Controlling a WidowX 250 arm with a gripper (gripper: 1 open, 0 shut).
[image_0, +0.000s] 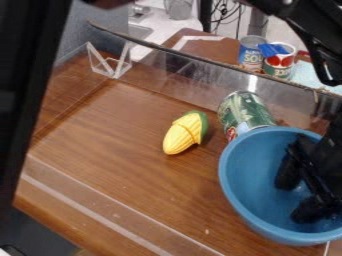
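Observation:
The black gripper (302, 180) reaches down from the right into a large blue bowl (251, 203) at the lower right of the table. Its fingers are open inside the bowl; they are dark, and I cannot make out anything between them. A green can (245, 113) lies behind the bowl, and a yellow toy corn (182, 135) lies to its left.
The wooden table (114, 170) is clear on the left and front. A transparent barrier runs along the back, with two cans (253, 52) (278, 62) beyond it. A white wire stand (110, 62) is at the back left.

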